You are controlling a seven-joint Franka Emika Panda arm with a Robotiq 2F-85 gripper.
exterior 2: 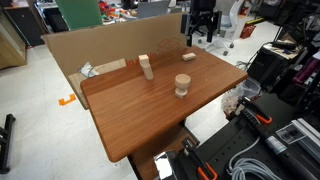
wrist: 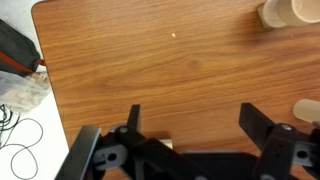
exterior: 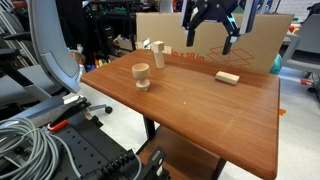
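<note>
My gripper [exterior: 209, 42] hangs open above the far part of the wooden table [exterior: 190, 106], with nothing between its fingers. A small pale block [exterior: 227, 77] lies flat on the table, below and slightly right of the gripper. In the wrist view, part of this block [wrist: 165, 142] shows at the bottom, mostly covered by the gripper. A beige cup [exterior 2: 182, 87] stands upright well away from the gripper. An upright light block [exterior 2: 146, 67] stands near the table's cardboard-backed edge.
A cardboard panel [exterior: 165, 28] rises along the far edge. Beside the table, a dark bench [exterior: 85, 150] carries coiled cables [exterior: 28, 150]. Bare wood spreads across much of the tabletop, apart from the cup and both blocks.
</note>
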